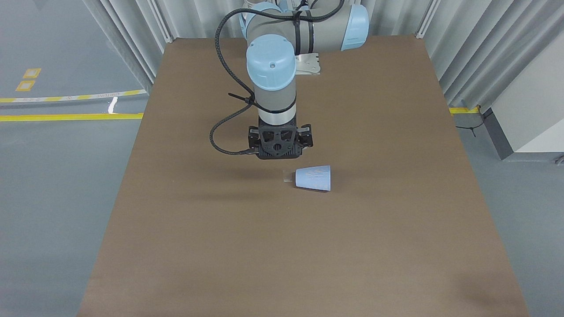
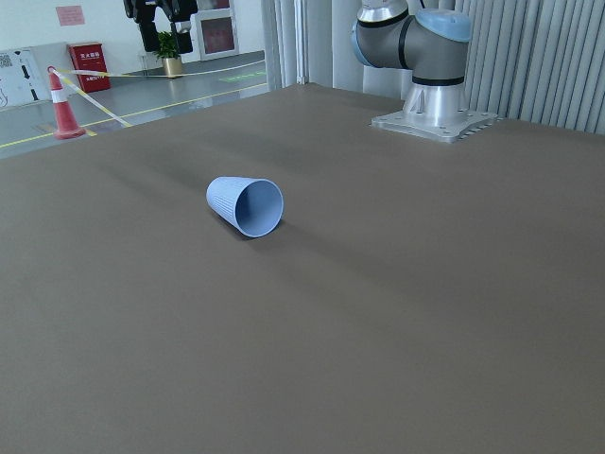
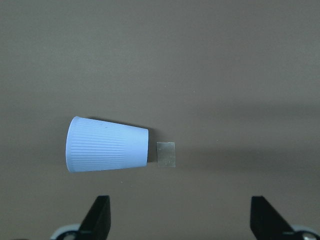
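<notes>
A light blue ribbed cup (image 1: 313, 178) lies on its side on the brown table (image 1: 211, 237); in the left view the cup (image 2: 227, 203) shows its open mouth. The wrist view shows the cup (image 3: 105, 145) with a small clear square (image 3: 166, 154) beside its narrow end. My gripper is open and empty, its two fingers wide apart at the lower edge of the wrist view. In the front view it hangs above the table just behind the cup, and in the left view it shows at the upper left, raised.
The robot's base (image 2: 437, 123) is fixed at the back of the table. The table around the cup is otherwise clear. Floor lies beyond both side edges, with a traffic cone (image 2: 64, 118) in the distance.
</notes>
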